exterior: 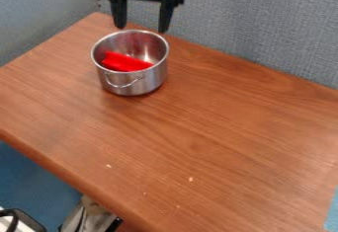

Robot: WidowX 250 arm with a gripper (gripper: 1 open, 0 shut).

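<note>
A steel pot [130, 83] with a wire handle stands on the wooden table [199, 147] toward the back left. A red object [125, 62] lies inside it. My black gripper [141, 22] is at the top of the view, above and behind the pot, with its two fingers spread open and nothing visible between them. The upper arm is out of frame.
The table is bare to the right and front of the pot. Grey padded walls rise behind it. Cables and some hardware [85, 220] sit below the near left edge.
</note>
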